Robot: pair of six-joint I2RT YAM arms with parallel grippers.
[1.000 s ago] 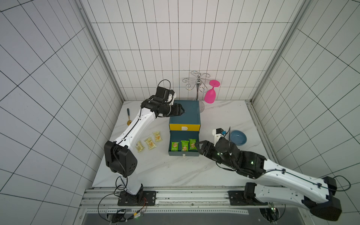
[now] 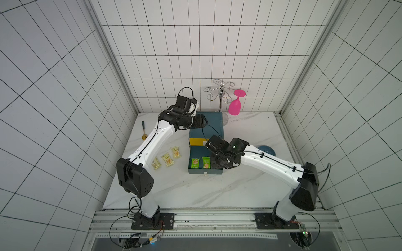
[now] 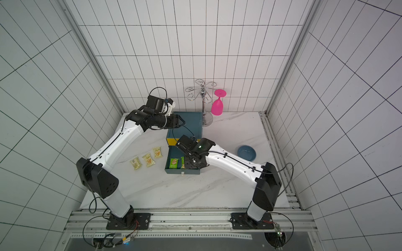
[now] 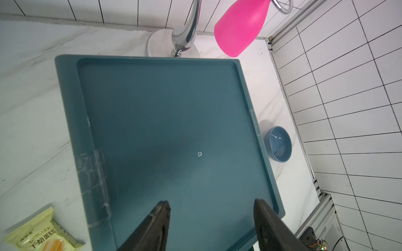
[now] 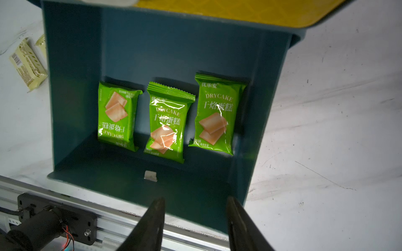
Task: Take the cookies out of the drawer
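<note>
The teal drawer [image 5: 75, 104] stands open under a yellow front, holding three green cookie packets, the left [image 5: 117, 115], middle [image 5: 167, 123] and right [image 5: 215, 115]. My right gripper is above the drawer, fingers apart, nothing between them; in both top views it covers part of the drawer. My left gripper stands open above the unit's teal top [image 4: 167, 117], with nothing between its fingers.
Cream packets [image 2: 167, 159] lie left of the drawer. A blue bowl [image 3: 246, 152] sits at the right, and a metal stand [image 3: 203, 96] with a pink glass [image 3: 217, 106] is behind. The front right table is clear.
My right gripper has swung leftward from beside the drawer to over it. My left gripper dipped toward the left and returned to above the unit's top.
</note>
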